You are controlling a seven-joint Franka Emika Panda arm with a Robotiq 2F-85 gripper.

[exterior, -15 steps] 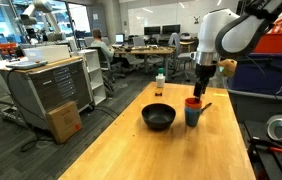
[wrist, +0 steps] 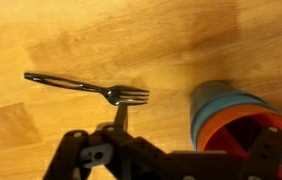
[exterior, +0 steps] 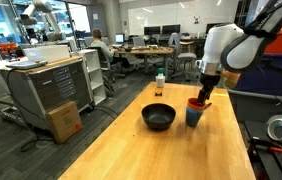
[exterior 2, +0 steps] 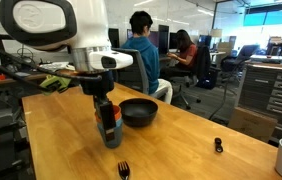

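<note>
A black fork [wrist: 86, 88] lies flat on the wooden table; its tines point toward the cups in the wrist view. Beside it stands a blue-grey cup [exterior 2: 112, 134] with an orange-red cup [wrist: 219, 128] nested inside. My gripper is open, fingers spread, with the fork ahead of one finger and the cups close by the other. Exterior view 1 has the gripper [exterior: 202, 92] low, right at the cups [exterior: 192, 117]. Whether a finger touches the cup rim, I cannot tell.
A black bowl [exterior: 159, 117] sits on the table near the cups. Farther back on the table stands a small bottle [exterior: 160, 76]. The near part of the table [exterior: 161, 158] is clear.
The arm and gripper have come down lower, close to the cups. The cups and the bowl stay where they were.
</note>
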